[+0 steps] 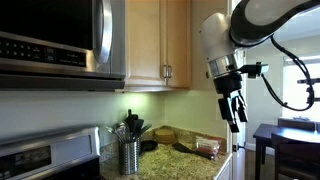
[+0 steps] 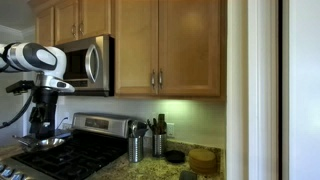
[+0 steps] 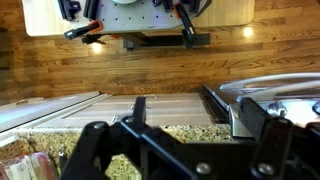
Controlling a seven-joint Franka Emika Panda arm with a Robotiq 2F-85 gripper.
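Note:
In exterior view 1, my gripper points down in the air at the right, in front of the counter. Exterior view 2 shows the arm at the far left, beside the stove. Looking down in the wrist view, my gripper is open, its dark fingers set wide apart with nothing between them. Below it lies the speckled counter edge, with pale cabinet fronts and the wood floor beyond.
A steel utensil holder and a clear package stand on the counter. The stove carries a pan. An oven handle juts out at right. Floor space is clear.

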